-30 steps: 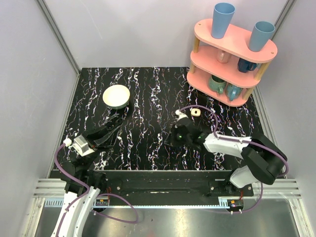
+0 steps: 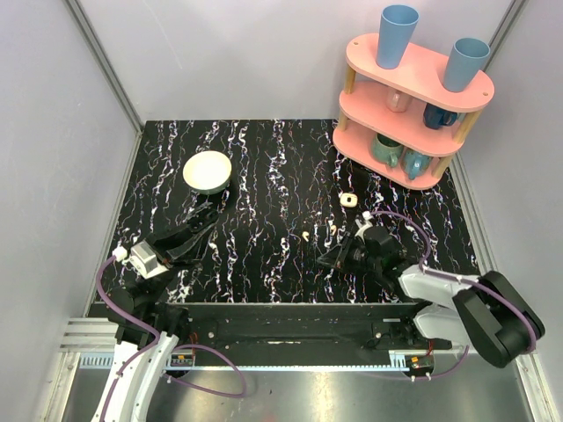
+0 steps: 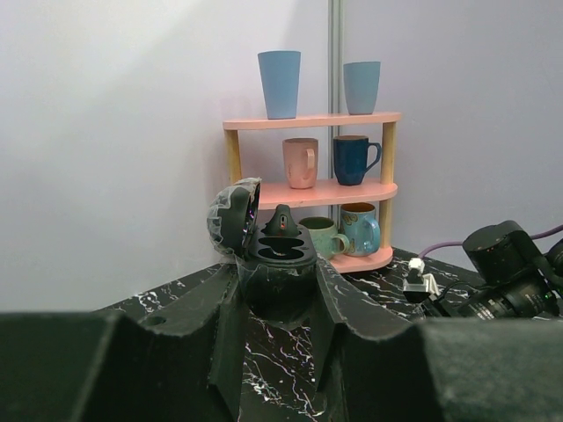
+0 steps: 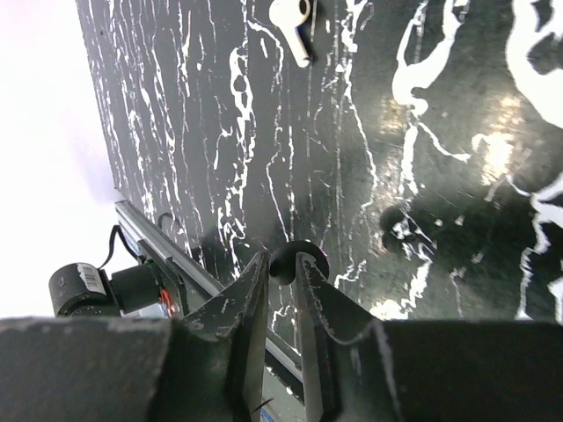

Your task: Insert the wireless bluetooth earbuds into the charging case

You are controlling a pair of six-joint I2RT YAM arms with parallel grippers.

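A black charging case (image 3: pixel 280 280) stands upright between the fingertips of my left gripper (image 2: pixel 204 218), shut on its body. Its lid (image 3: pixel 236 211) is raised at the left. One dark earbud (image 3: pixel 281 221) sticks up at the back of the case, and the round hollows in front look empty. Over the right part of the table, my right gripper (image 2: pixel 324 261) points left with its fingers part open. A dark, glossy round thing (image 4: pixel 283 264), likely the other earbud, shows at its fingertips; whether they grip it cannot be made out.
Small whitish pieces (image 2: pixel 305 236) lie near the right gripper, one of them (image 4: pixel 295 25) ahead of its fingers. A small cream block (image 2: pixel 349 200) is farther back. A white bowl (image 2: pixel 208 172) stands back left, a pink shelf (image 2: pixel 413 70) with cups back right. The table's middle is clear.
The right gripper has moved to the right and slightly toward the front, uncovering the small whitish pieces. My left arm with the case has stayed still.
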